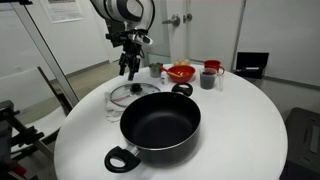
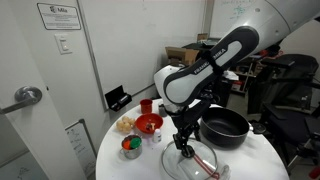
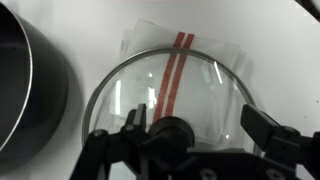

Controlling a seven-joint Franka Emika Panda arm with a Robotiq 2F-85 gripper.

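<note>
A glass pot lid (image 1: 121,98) with a dark round knob (image 3: 172,130) lies flat, partly over a white towel with red stripes (image 3: 172,80). My gripper (image 1: 131,72) is above the lid, pointing down. In the wrist view its black fingers (image 3: 262,128) stand wide apart on either side of the knob, and nothing is held. From the second exterior side, the gripper (image 2: 182,140) appears close over the knob; the exact gap is hard to tell. Beside the lid stands a large empty black pot (image 1: 160,120) with two handles.
Behind the pot are a red bowl (image 1: 181,73) with items in it, a red mug (image 1: 213,66), a dark cup (image 1: 208,80) and a metal container with something green (image 2: 131,146). The white table's right side (image 1: 240,120) is clear.
</note>
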